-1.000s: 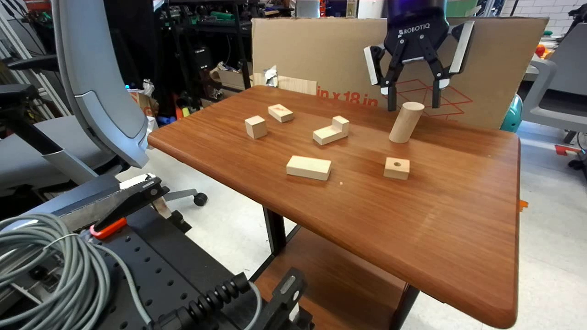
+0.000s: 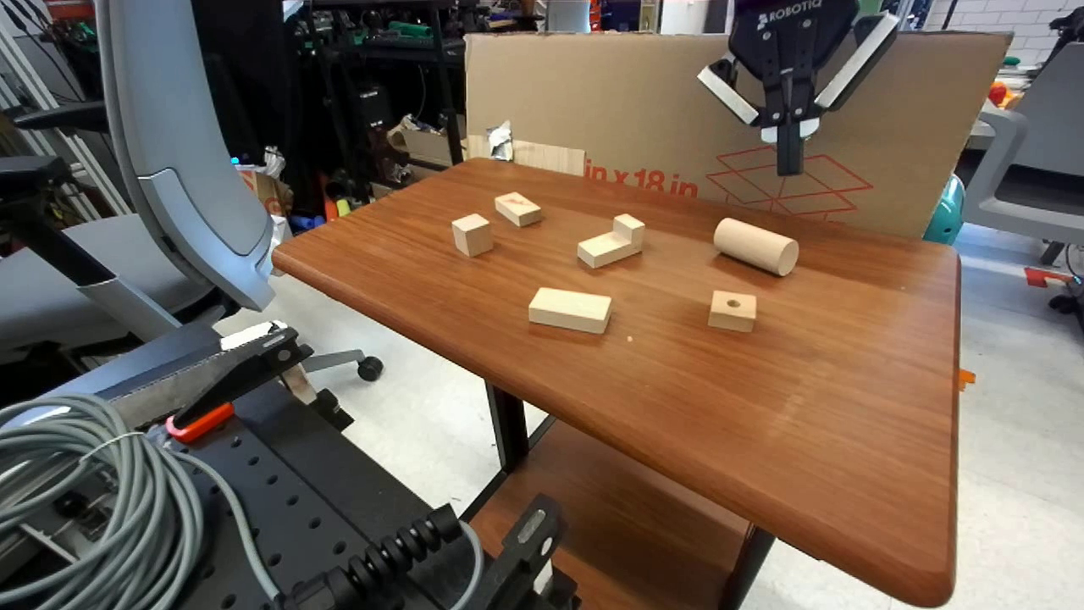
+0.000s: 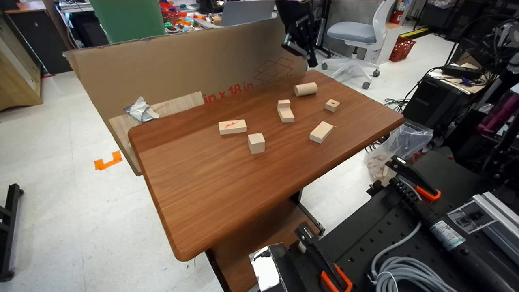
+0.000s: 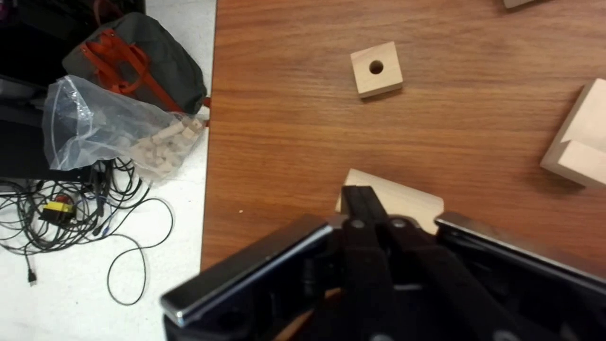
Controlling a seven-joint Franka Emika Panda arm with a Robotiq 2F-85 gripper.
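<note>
Over the far right part of the table my gripper (image 2: 789, 152) is shut, its fingertips together and nothing between them. Below it a wooden cylinder (image 2: 757, 247) lies on its side, clear of the fingers. In the wrist view the cylinder (image 4: 397, 199) is partly hidden behind the fingers. A small square block with a hole (image 2: 732, 311) sits in front of the cylinder. Toward the middle are an L-shaped block (image 2: 610, 247) and a rectangular block (image 2: 570, 311). Farther left lie a cube (image 2: 472, 235) and a flat block with a reddish mark (image 3: 232, 127).
A cardboard sheet (image 3: 170, 73) stands along the table's back edge, close behind the gripper. The near right part of the wooden table (image 2: 813, 447) is bare. Off the table, a plastic bag of wooden pieces (image 4: 164, 150) rests on the floor.
The cylinder was standing tilted a second ago and now lies on its side. My gripper was open above it; it has shut and risen slightly.
</note>
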